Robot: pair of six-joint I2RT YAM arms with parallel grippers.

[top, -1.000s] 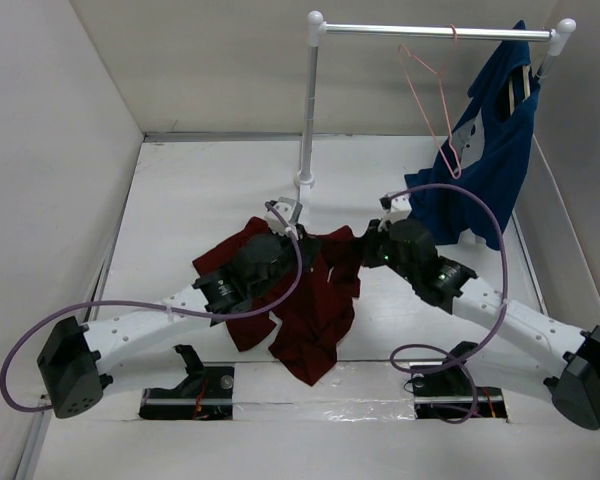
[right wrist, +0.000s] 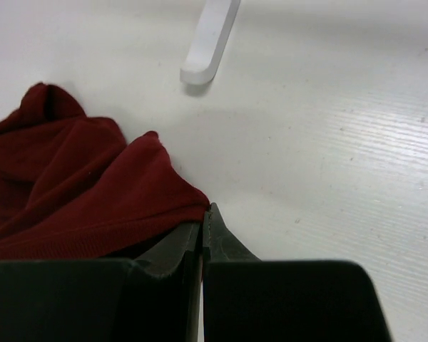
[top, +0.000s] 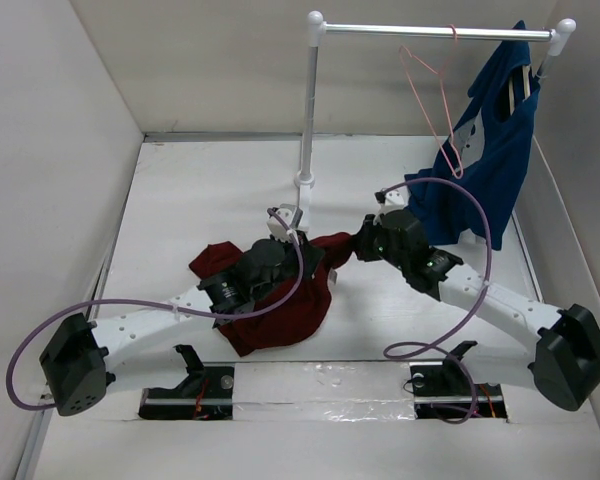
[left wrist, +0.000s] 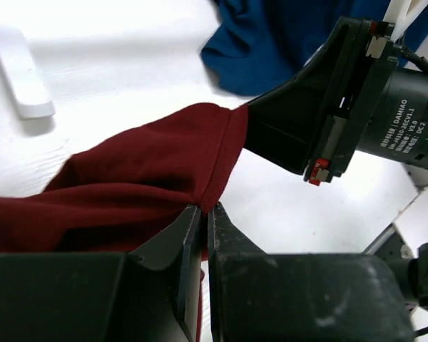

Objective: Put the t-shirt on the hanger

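Observation:
The dark red t shirt [top: 280, 315] lies bunched in the middle of the white table. My left gripper [top: 305, 255] is shut on its cloth, seen as a fold rising between the fingertips in the left wrist view. My right gripper [top: 360, 243] is shut on the shirt's right end, a short way from the left one; in the right wrist view the cloth [right wrist: 107, 206] runs leftward from the fingertips. A pink hanger [top: 444, 125] hangs empty from the rack's rail [top: 390, 30], behind and above the right arm.
A blue garment [top: 490, 150] hangs at the rack's right, its lower part down by the table. The rack's white post and foot [left wrist: 25, 85] stand just behind the shirt. The back left of the table is clear.
The shirt now reaches less far toward the front. The shirt's front part now lies farther back and left than about a second ago.

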